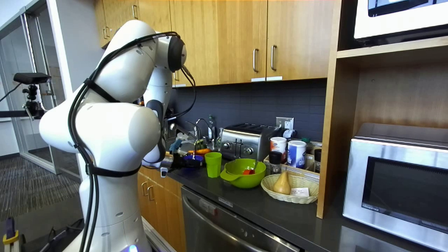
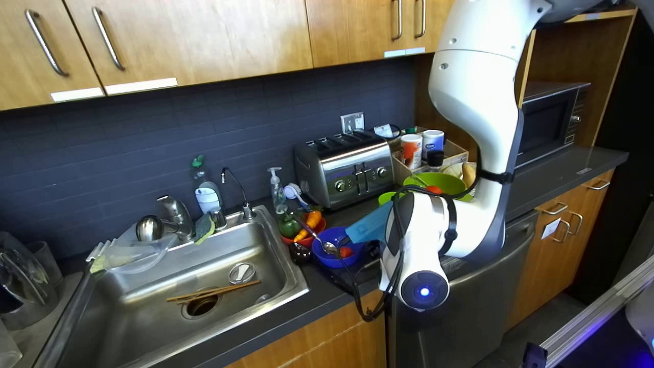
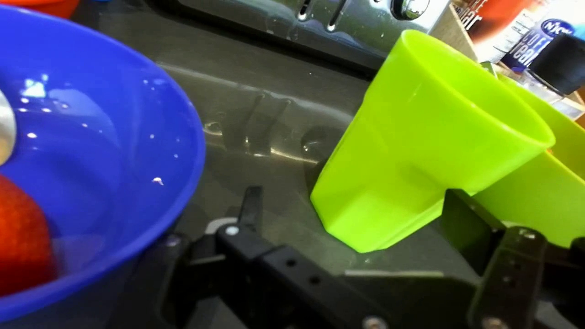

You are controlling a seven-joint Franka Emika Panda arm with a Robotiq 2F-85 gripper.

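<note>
A light-green cup (image 3: 417, 148) stands upright on the dark counter, in front of the toaster. In the wrist view my gripper is open, its two black fingers wide apart with the cup in front of and between them. The right finger (image 3: 466, 222) overlaps the cup's lower right side; whether it touches I cannot tell. The left finger (image 3: 251, 205) is clear of the cup, beside the blue bowl (image 3: 164, 109). In exterior view 1 the gripper (image 1: 178, 161) is low at the counter's edge, left of the cup (image 1: 213, 164). The arm mostly hides it in exterior view 2.
Right of the cup sits a green bowl (image 1: 247, 178) with a red item inside. Behind is the steel toaster (image 1: 241, 145); farther right, a wicker basket (image 1: 268, 191) holds a squash. The sink (image 2: 153, 270) lies left of the bowls. Counter in front of the basket is free.
</note>
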